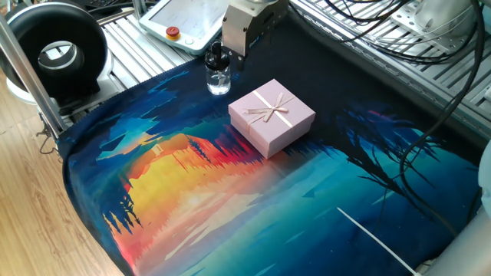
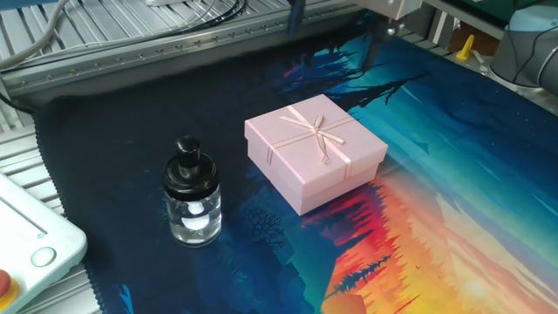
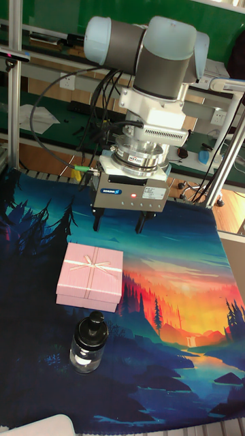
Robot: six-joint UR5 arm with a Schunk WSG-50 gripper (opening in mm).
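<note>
A pink gift box (image 1: pixel 271 123) with a pale ribbon bow rests closed on the printed cloth. Close to it stands a clear glass bottle (image 2: pixel 193 209) with a black pump top, upright and holding clear liquid. In exterior view 3 my gripper (image 3: pixel 119 229) hangs above the cloth, behind the box, its two dark fingers (image 3: pixel 97 220) well apart and nothing between them. Exterior view 2 shows the fingers (image 2: pixel 370 52) near the top edge, clear of both box and bottle. From exterior view 1 the gripper body hides part of the fingers.
A tablet-like pendant with a red button (image 1: pixel 173 33) lies beside the cloth near the bottle. Black cables (image 1: pixel 430 130) hang over the right side in exterior view 1. The colourful part of the cloth (image 1: pixel 230 215) is bare.
</note>
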